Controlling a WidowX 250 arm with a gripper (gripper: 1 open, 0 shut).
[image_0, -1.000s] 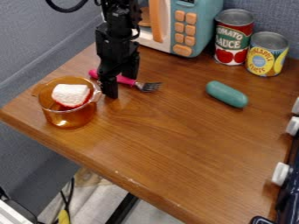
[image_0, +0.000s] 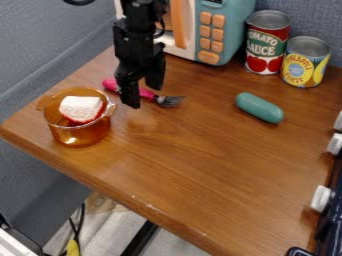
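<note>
My black gripper (image_0: 139, 88) hangs over the upper left of the table, with its tips near a fork with a pink handle (image_0: 167, 100) lying on the wood. Whether its fingers are open or shut is unclear at this size. An amber transparent bowl (image_0: 76, 132) stands left of it, holding a white and red item (image_0: 80, 106). A teal oblong object (image_0: 259, 108) lies to the right.
A toy microwave (image_0: 214, 40) stands at the back, beside a tomato can (image_0: 266, 45) and a yellow can (image_0: 306, 62). A dark appliance with white knobs (image_0: 327, 210) lines the right edge. The table's front middle is clear.
The gripper has risen slightly over the last second. The bowl, fork and other objects look unmoved.
</note>
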